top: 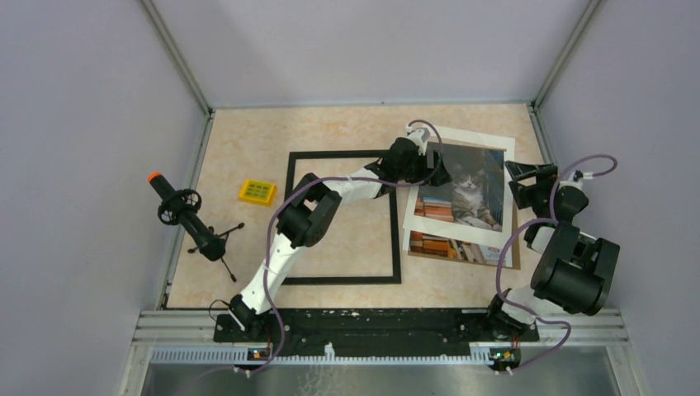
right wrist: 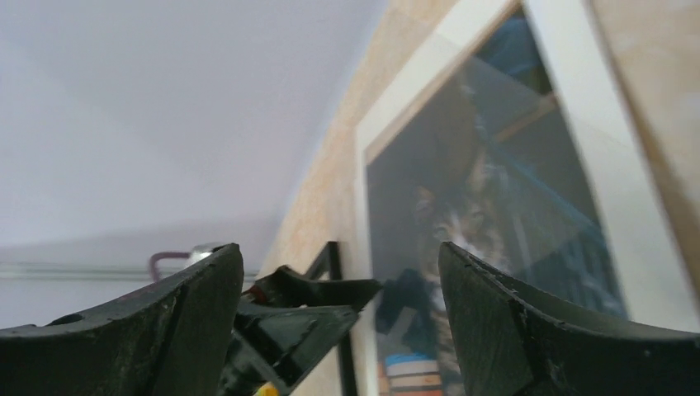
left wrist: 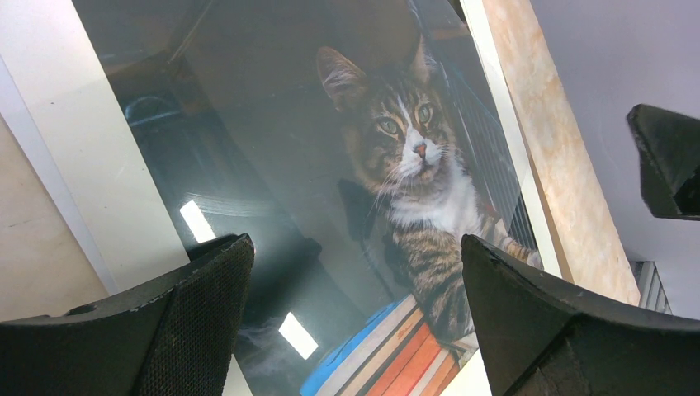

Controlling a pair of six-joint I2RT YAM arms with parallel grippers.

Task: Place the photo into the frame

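The cat photo (top: pixel 466 194) in a white mat lies at the right of the table, its lower part with books (top: pixel 454 247) sticking out from under the loose mat. An empty black frame (top: pixel 338 280) lies to its left. My left gripper (top: pixel 434 169) is open over the mat's left side; in the left wrist view the cat (left wrist: pixel 413 165) fills the space between its fingers. My right gripper (top: pixel 520 181) hovers at the photo's right edge, fingers apart, with nothing seen held. The right wrist view is blurred.
A yellow block (top: pixel 257 191) lies left of the frame. A black tube on a stand (top: pixel 190 214) is at the far left. The back of the table is clear.
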